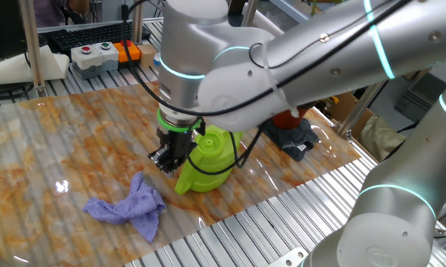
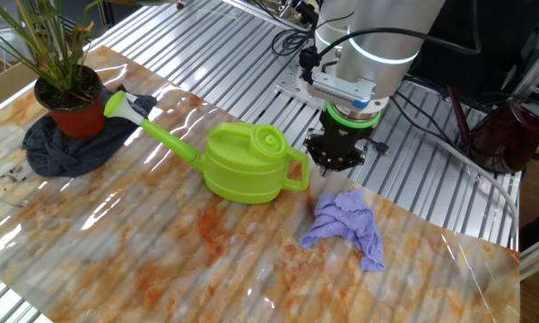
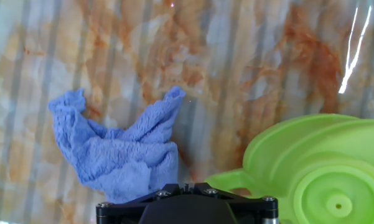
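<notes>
My gripper hangs above the tabletop, pointing down. Its fingers look drawn together at the bottom of the wrist view, and nothing shows between them. A crumpled purple cloth lies on the table; in the wrist view the cloth is left of and ahead of the fingers. Close to the gripper stands a lime green watering can, upright, its handle toward the gripper and its spout toward the plant. From exterior view 1 the gripper appears just left of the can, partly in front of it.
A potted plant stands on a dark grey cloth at the table's far end from the gripper. A dark red kettle sits beyond the sheet. Button boxes and a keyboard line the back. Much of the marbled sheet is bare.
</notes>
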